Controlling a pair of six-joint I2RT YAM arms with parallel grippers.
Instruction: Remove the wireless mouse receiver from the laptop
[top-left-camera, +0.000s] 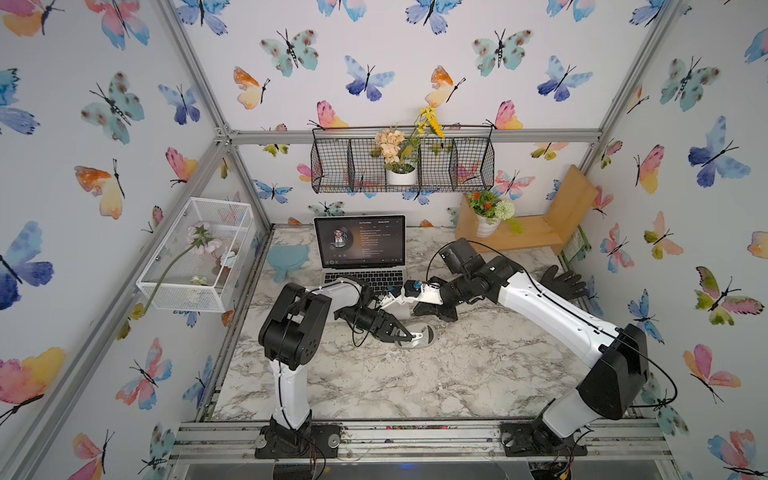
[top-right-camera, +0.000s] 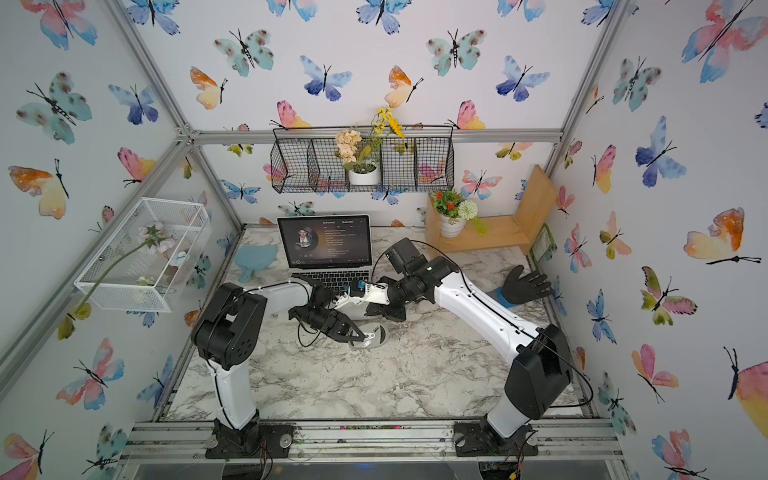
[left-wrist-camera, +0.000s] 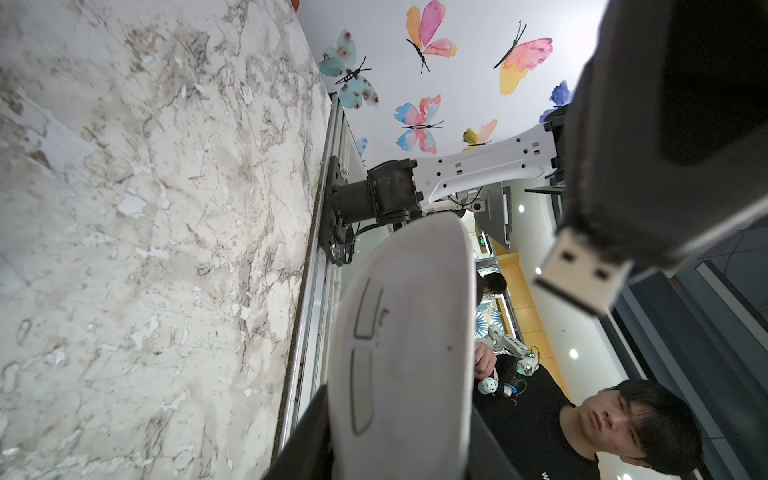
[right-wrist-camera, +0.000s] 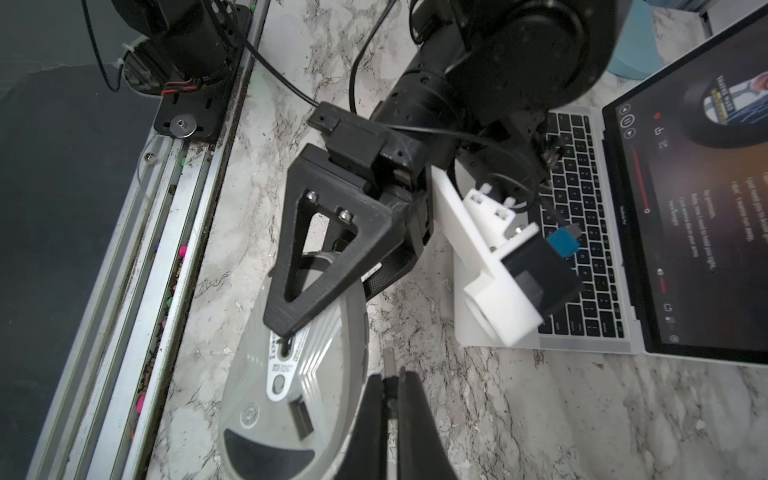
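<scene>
The grey mouse (right-wrist-camera: 320, 376) is pinched in my left gripper (top-left-camera: 409, 337), its underside and a slot turned toward the right wrist camera. In the left wrist view the mouse (left-wrist-camera: 400, 352) shows its side buttons. My right gripper is shut beside the mouse, with the small receiver (right-wrist-camera: 389, 362) poking out of its fingertips. Close up in the left wrist view, the receiver's metal plug (left-wrist-camera: 582, 270) sticks out from the dark, blurred fingers (left-wrist-camera: 672, 136). The open laptop (top-left-camera: 362, 244) stands behind both arms; these hide part of its keyboard and front.
A light blue item (top-left-camera: 288, 260) lies left of the laptop. At the right are a black glove (top-right-camera: 524, 285) and a wooden shelf (top-left-camera: 524, 232) with a potted plant (top-left-camera: 488, 214). The front of the marble table (top-left-camera: 448, 384) is clear.
</scene>
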